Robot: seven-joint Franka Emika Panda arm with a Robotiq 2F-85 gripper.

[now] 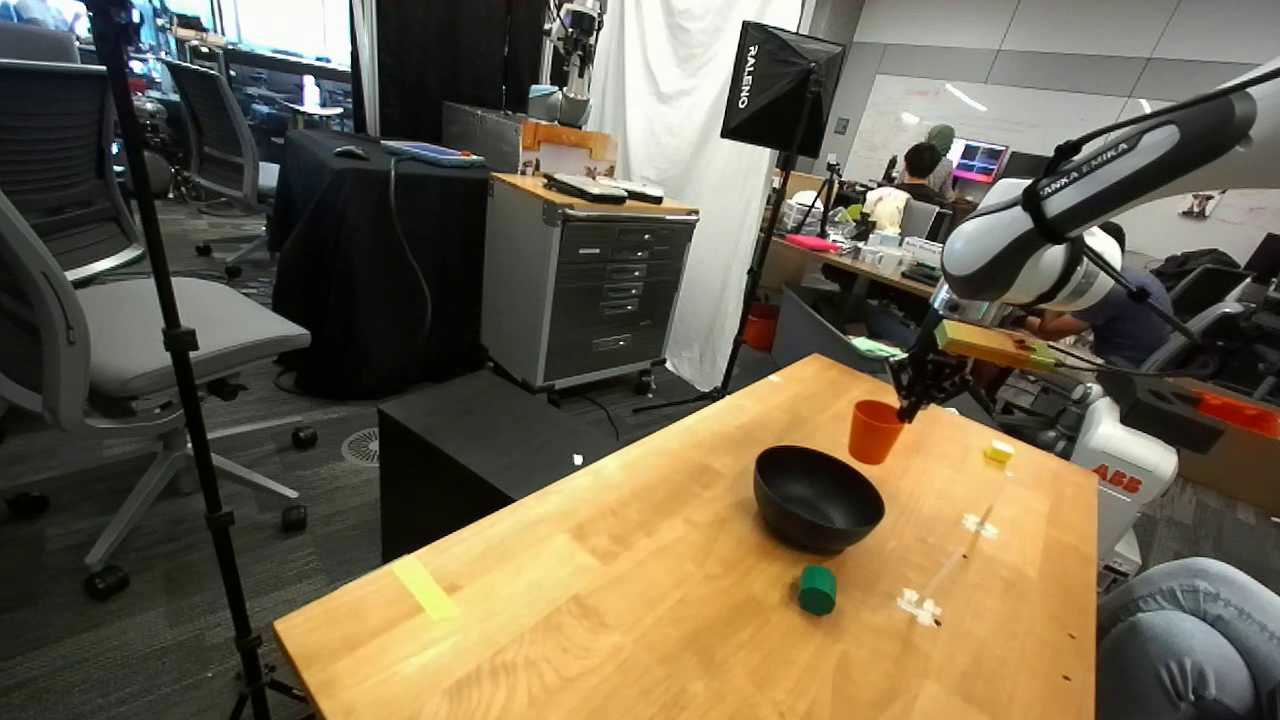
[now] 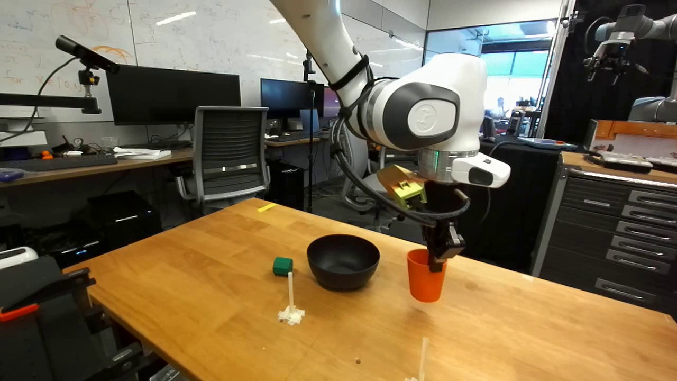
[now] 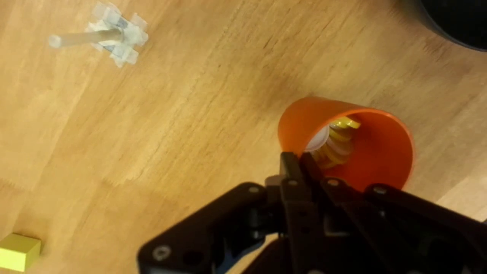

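An orange cup (image 1: 877,433) is held by its rim, with my gripper shut on the cup wall. In the second exterior view the cup (image 2: 424,279) hangs slightly tilted, a little above the table. Looking into it from the wrist, I see several yellow and whitish pieces (image 3: 335,141) lying inside; what they are is unclear. The black bowl (image 2: 343,261) rests empty on the table, beside the cup and apart from it. Only one edge of the bowl (image 3: 456,27) shows in the wrist view.
A green block (image 1: 817,590) lies close to the bowl. Two thin upright sticks, one of them a pale stick (image 2: 291,295), are taped to the table. A yellow block (image 3: 19,252) sits off to one side. Much of the tabletop (image 1: 624,564) is bare.
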